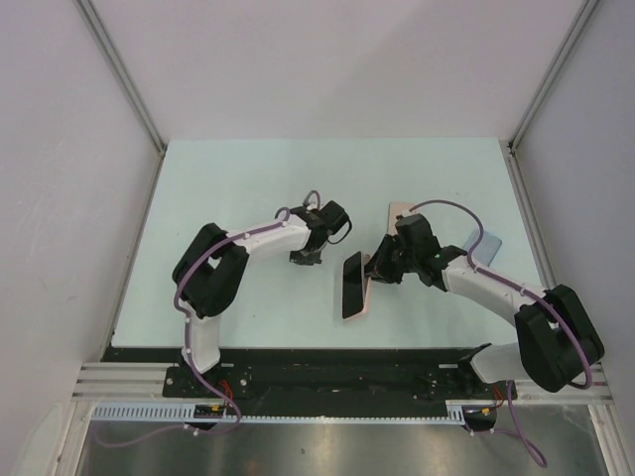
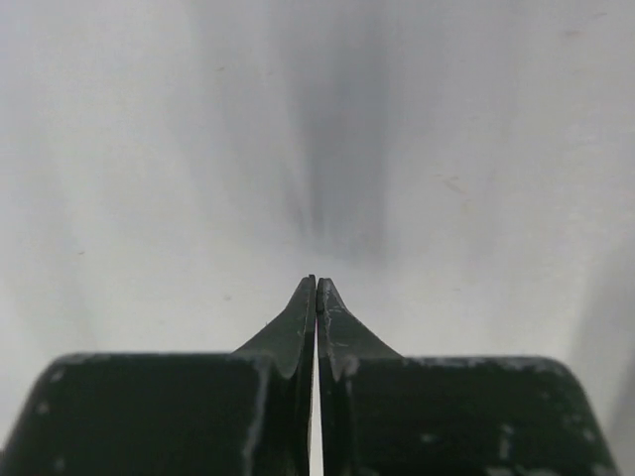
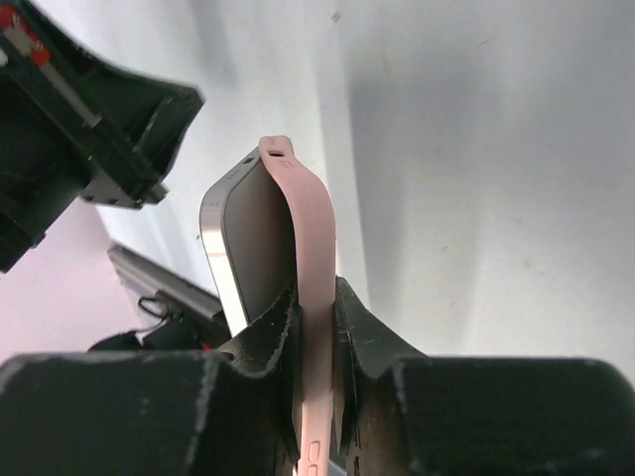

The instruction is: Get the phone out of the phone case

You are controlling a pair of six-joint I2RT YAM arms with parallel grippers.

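Observation:
The dark phone (image 1: 352, 288) leans partly out of its pink case (image 1: 366, 263), near the middle of the table. In the right wrist view my right gripper is shut on the edge of the pink case (image 3: 316, 233), and a wedge-shaped gap separates the case from the phone (image 3: 230, 260) at the near end. My left gripper is shut with its tips together, nothing between them and only bare table beyond. From above, the left gripper (image 1: 306, 258) hangs left of the phone, apart from it.
A pink flat case (image 1: 402, 213) lies behind the right arm, and a light blue one (image 1: 483, 247) rests at the right. The table (image 1: 198, 268) is clear on the left and at the back.

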